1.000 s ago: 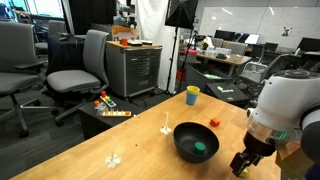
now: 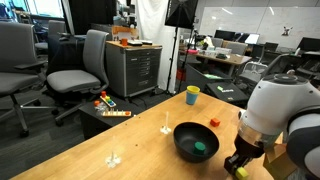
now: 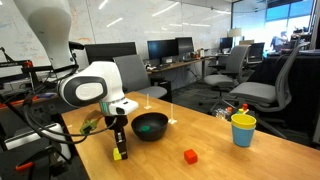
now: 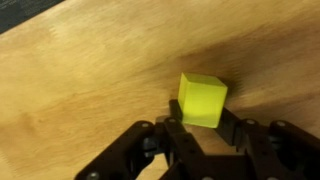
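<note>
A small yellow block (image 4: 203, 98) is pinched between the dark fingers of my gripper in the wrist view. Exterior view 2 has the gripper (image 3: 118, 150) pointing down, with the yellow block (image 3: 117, 154) at its tips, close to the wooden table; whether it still touches the surface I cannot tell. From the other side, the block (image 2: 241, 172) shows low at the right, under the gripper (image 2: 238, 165). Beside the arm stands a black bowl (image 2: 196, 142) with a green object (image 2: 199, 146) inside.
A red block (image 3: 190, 157) lies on the table, with a blue-and-yellow cup (image 3: 243, 131) farther right. A thin wooden upright (image 2: 166, 123) stands behind the bowl, and a small pale item (image 2: 113, 160) lies to the left. Much of the table is clear.
The arm and gripper have shifted slightly in exterior view 1, and the yellow block now appears a little farther left. The bowl and the other objects have stayed put.
</note>
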